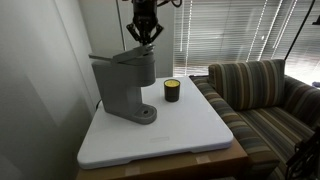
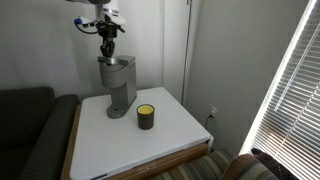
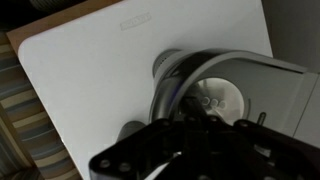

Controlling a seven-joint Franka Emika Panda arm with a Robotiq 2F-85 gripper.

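A grey pod coffee maker stands upright on the white table. Over its top hangs my gripper, pointing down, its fingertips close to the machine's upper part. Exterior view 2 has the gripper above the machine's head. From the wrist, the curved grey housing surrounds a pale round area, with the dark fingers partly over it. The fingers look shut, and nothing shows between them. Whether the fingertips touch the machine, I cannot tell.
A dark cup with a yellow inside stands on the white tabletop, beside the coffee maker. The table's front is clear. A striped sofa is at the right, and a wall stands close behind the machine.
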